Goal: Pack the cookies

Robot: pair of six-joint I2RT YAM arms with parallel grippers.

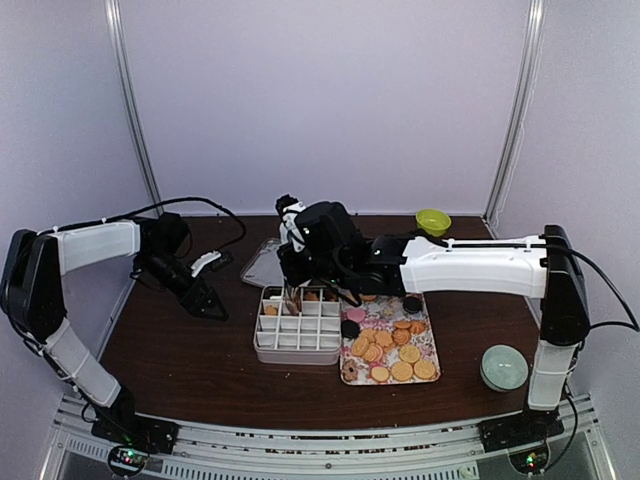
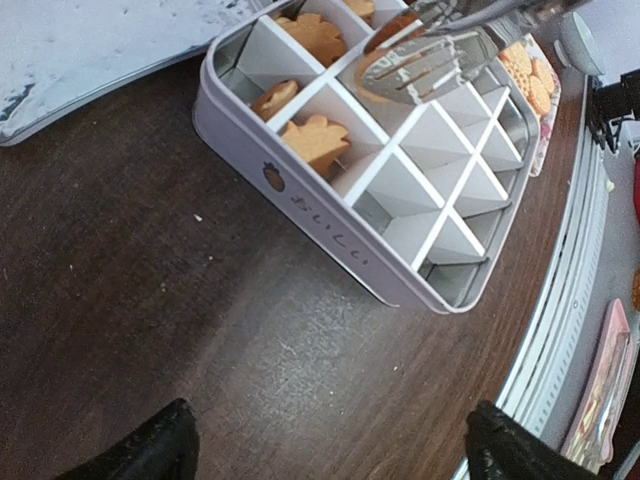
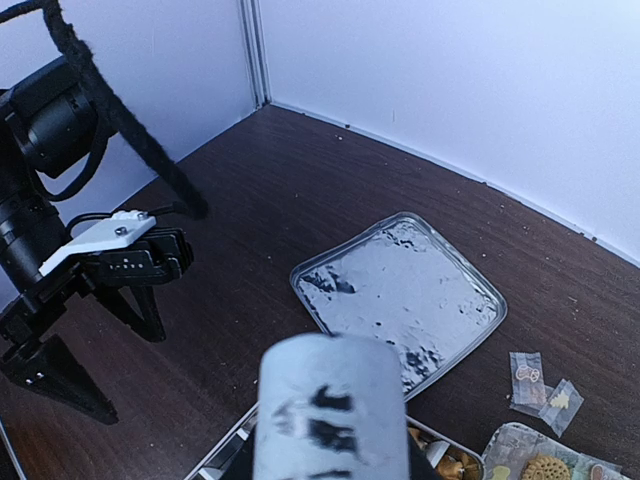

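Observation:
The grey-white divided box (image 1: 298, 355) stands in mid-table; pineapple-shaped cookies (image 2: 316, 142) lie in some of its compartments. My right gripper (image 1: 292, 268) is above the box's back part, shut on metal tongs (image 3: 330, 400) that hang down. In the left wrist view the slotted tongs head (image 2: 425, 68) is over the compartments, with something brown at it; whether they pinch a cookie is unclear. Left of the box, my left gripper is open and empty, its black fingers (image 2: 150, 450) spread. Round cookies (image 1: 401, 371) lie on the patterned tray (image 1: 432, 340) right of the box.
A metal lid (image 3: 400, 290) lies flat behind the box. Small clear packets (image 3: 527, 380) are near the tray. A green bowl (image 1: 433, 222) stands at the back and a pale bowl (image 1: 504, 368) at the right. The front left table is free.

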